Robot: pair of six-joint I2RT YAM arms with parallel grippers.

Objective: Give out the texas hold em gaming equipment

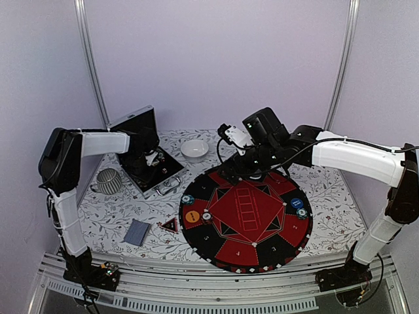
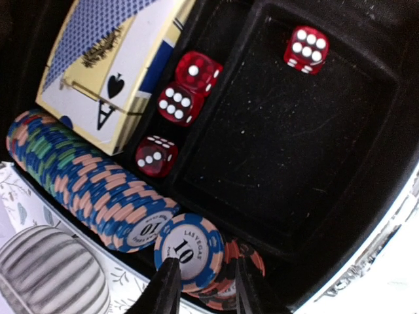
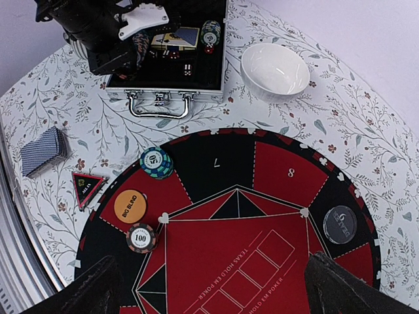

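In the top view my left gripper [image 1: 145,163] reaches down into the open chip case [image 1: 171,171]. Its fingers [image 2: 169,288] stand apart over the row's near end in the left wrist view, by a leaning blue-and-peach 10 chip [image 2: 190,252] and orange-black chips [image 2: 229,288]. Whether they touch the chips cannot be told. Behind lies the slanted row of blue-and-peach chips [image 2: 105,190], beside a card pack [image 2: 98,91] and red dice [image 2: 180,103]. Over the round red-and-black mat [image 3: 216,252], my right gripper is open and empty.
A blue-green chip stack [image 3: 156,162], an orange BIG BLIND disc [image 3: 130,206], a 100 chip [image 3: 141,237] and a dark DEALER disc [image 3: 340,224] sit on the mat. Around it are a white bowl [image 3: 275,70], a card deck [image 3: 44,152], an ALL IN triangle [image 3: 86,188] and a striped cup [image 1: 109,181].
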